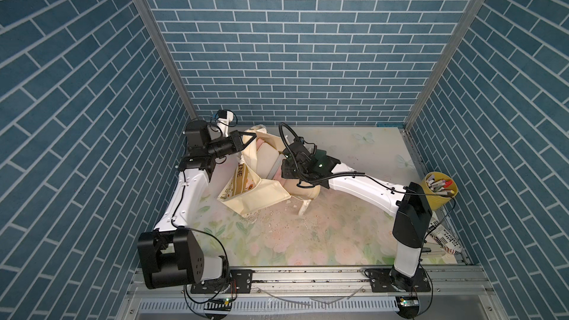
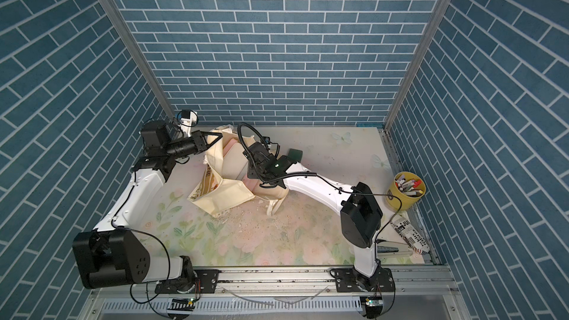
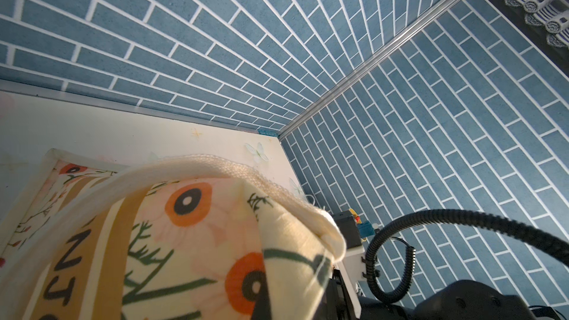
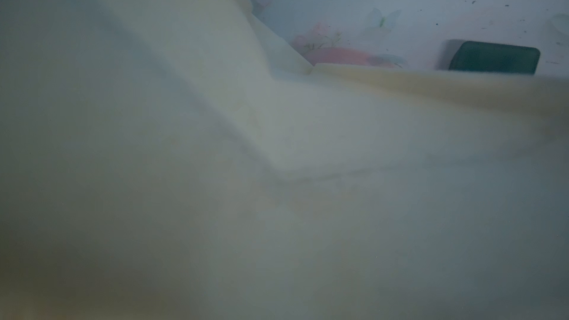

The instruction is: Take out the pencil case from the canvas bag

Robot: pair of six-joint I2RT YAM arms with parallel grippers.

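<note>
The cream canvas bag (image 1: 252, 198) lies opened at the centre-left, a pale, pink-edged flat case (image 1: 265, 157) and other pink items inside. My left gripper (image 1: 249, 139) is shut on the bag's upper left edge, holding the fabric up; the left wrist view shows printed canvas (image 3: 189, 243) over its fingers. My right gripper (image 1: 287, 169) reaches down into the bag's right side; its fingers are hidden, and cream fabric (image 4: 284, 213) fills most of the right wrist view, so its opening cannot be told.
A green object (image 4: 495, 56) lies behind the bag. A yellow cup of pens (image 1: 437, 198) and printed packaging (image 1: 444, 237) sit at the right edge. The front centre of the table is clear.
</note>
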